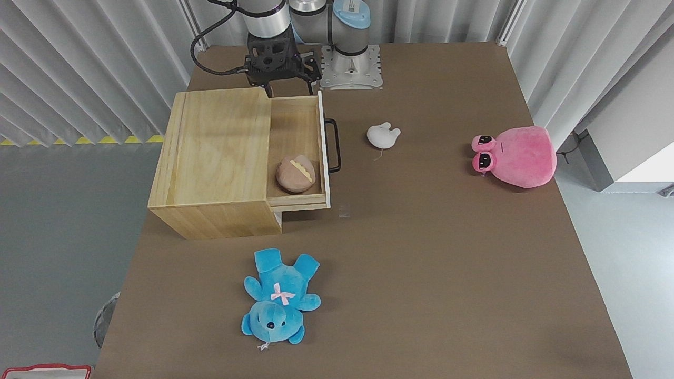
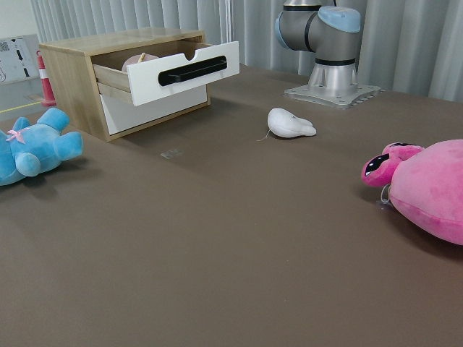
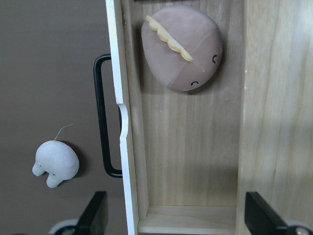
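A wooden box [image 1: 208,145] has its drawer pulled out, white front and black handle [image 1: 336,145] facing right. A round brown plush [image 1: 295,176] with a cream frill lies inside the drawer [image 3: 190,147]. My gripper is over the box's back end, high above the drawer, its two fingertips wide apart with nothing seen between them. A small white plush [image 1: 383,136] lies on the table right of the handle in the front view.
A blue bear [image 1: 278,303] lies on its back at the near side of the table [image 1: 442,271]. A pink plush [image 1: 518,158] sits at the right edge. The table's middle and near right are clear.
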